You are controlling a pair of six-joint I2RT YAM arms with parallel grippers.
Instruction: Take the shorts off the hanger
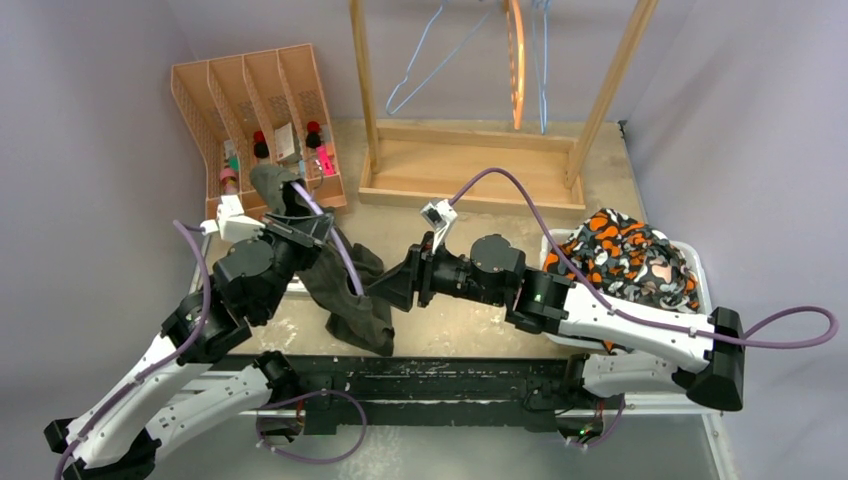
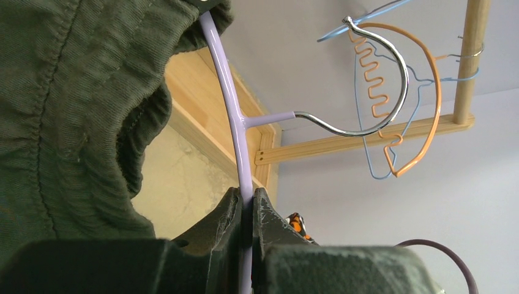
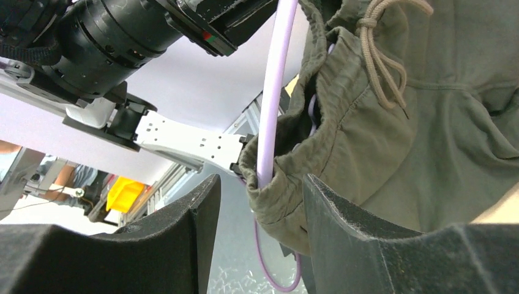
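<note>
Dark green shorts (image 1: 345, 290) hang at the left, over the floor of the booth, from a lilac hanger (image 2: 231, 104) with a metal hook. My left gripper (image 1: 325, 228) is shut on the hanger's bar; in the left wrist view its fingertips (image 2: 231, 205) pinch the lilac rod. In the right wrist view the waistband (image 3: 287, 168) still loops round the hanger's lower end, with a beige drawstring beside it. My right gripper is part open, its fingers either side of that waistband corner, and nothing is visibly clamped between them.
A wooden rack (image 1: 470, 200) with blue and orange hangers stands at the back. At the back left is a wooden divided organizer (image 1: 318, 100) with small items. Camouflage-patterned cloth (image 1: 625, 260) fills a white bin (image 1: 705, 295) on the right.
</note>
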